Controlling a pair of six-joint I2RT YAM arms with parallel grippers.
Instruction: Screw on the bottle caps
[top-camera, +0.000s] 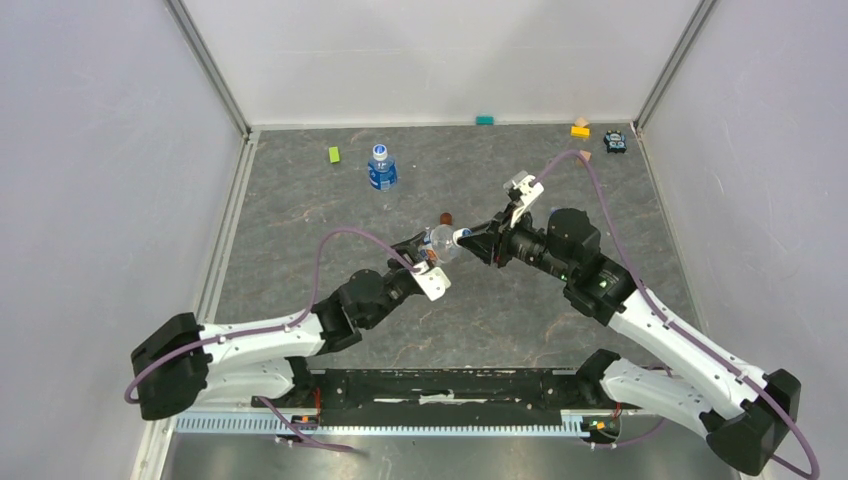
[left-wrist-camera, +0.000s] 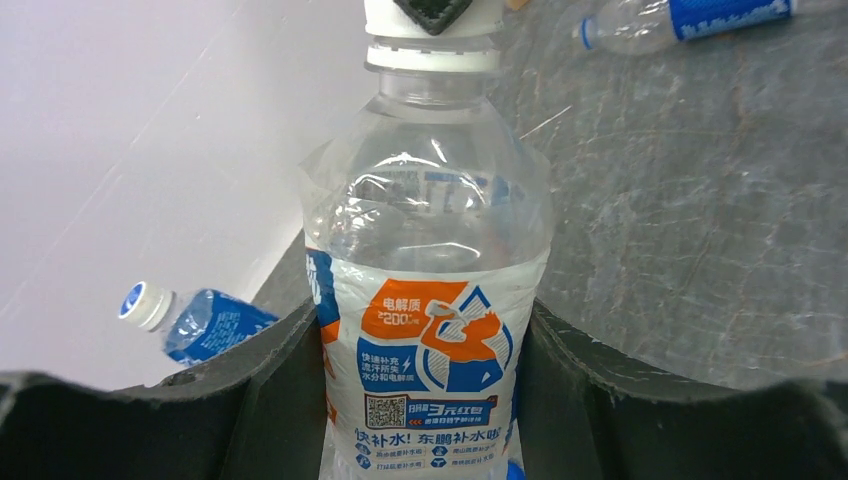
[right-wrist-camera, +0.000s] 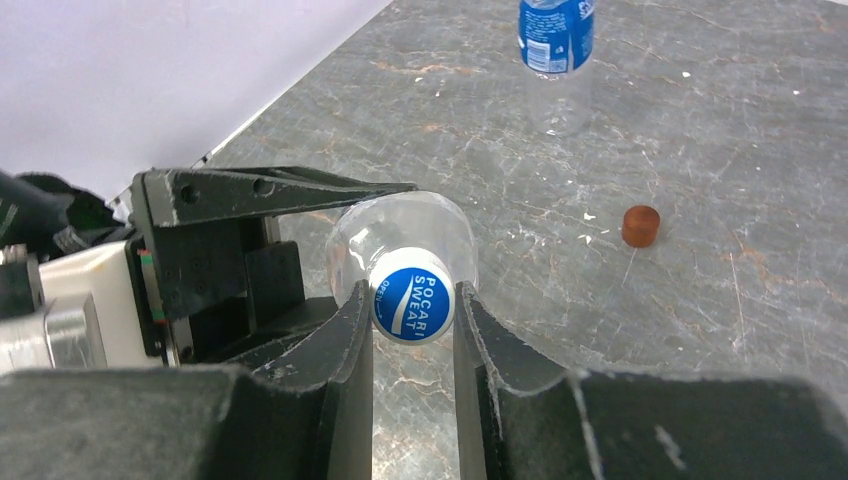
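Note:
My left gripper (top-camera: 418, 250) is shut around a plastic bottle (left-wrist-camera: 420, 360) with an orange and blue label, held nearly horizontal in the middle, its neck toward my right gripper (top-camera: 470, 238). A white cap with a blue top (right-wrist-camera: 411, 300) sits at that neck, between the fingertips of my right gripper, which close in on both sides of it. Whether the cap is fully seated cannot be told. A second bottle (top-camera: 382, 168) with a blue label and a cap stands at the back of the table.
A brown cylinder (top-camera: 446, 218) lies behind the held bottle. Small coloured blocks, green (top-camera: 334, 154), teal (top-camera: 485, 120) and yellow (top-camera: 580, 131), and a dark toy car (top-camera: 615, 141) lie at the back. The front of the table is clear.

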